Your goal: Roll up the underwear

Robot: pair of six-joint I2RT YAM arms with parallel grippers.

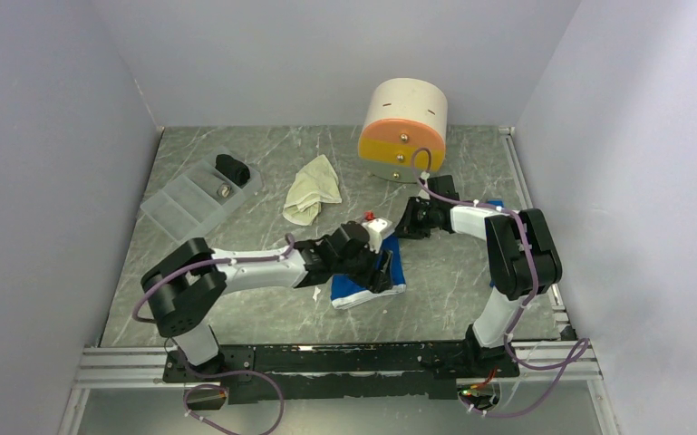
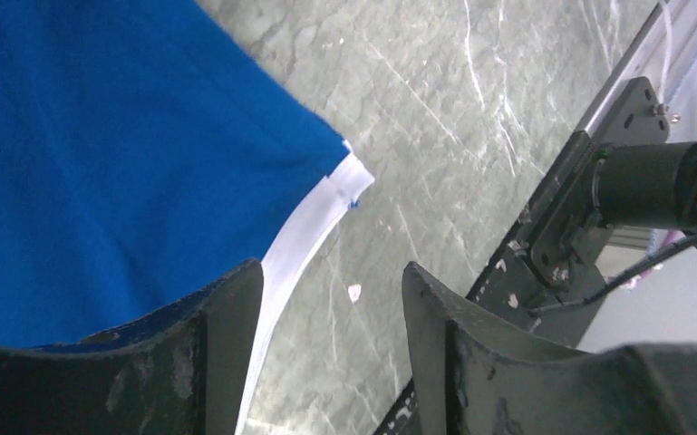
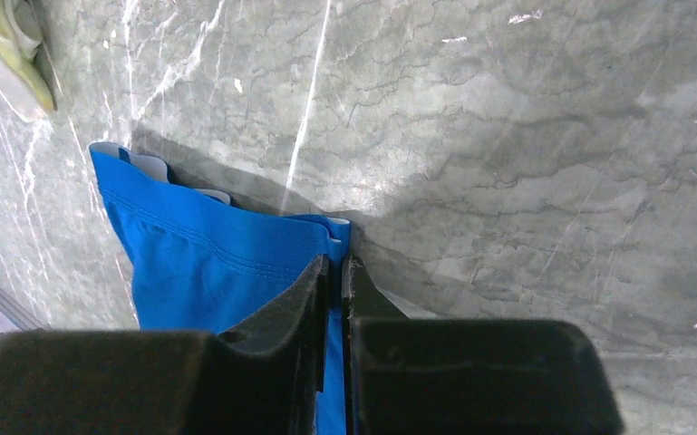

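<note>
The blue underwear (image 1: 353, 284) with a white band lies folded flat on the grey marbled table in the top view, partly hidden under my left arm. My left gripper is open above its white-banded edge, with the band's corner beyond the fingertips in the left wrist view. Nothing is held between those fingers. At the far right corner of the underwear (image 3: 208, 236), my right gripper is shut on a pinch of the blue fabric, as the right wrist view shows.
A cream cloth (image 1: 313, 188) lies at the back, left of the drum-shaped drawer box (image 1: 403, 127). A clear divided tray (image 1: 181, 210) holding a black roll (image 1: 232, 169) stands at the left. Bare table lies in front and to the right of the underwear.
</note>
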